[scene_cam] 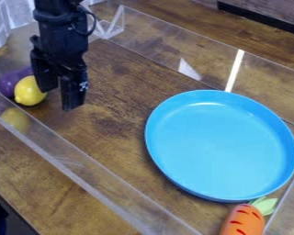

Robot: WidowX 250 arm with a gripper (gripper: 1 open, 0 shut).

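Observation:
My black gripper [59,84] hangs low at the left, its fingers open and apart, with nothing clearly between them. A yellow toy fruit [28,92] sits just left of the gripper, partly behind it, beside a purple toy [8,80] that is largely against the clear wall.
A large blue plate [220,142] fills the right middle. An orange toy carrot [243,223] lies at the lower right. Clear walls edge the wooden surface [125,101], which is bare between gripper and plate.

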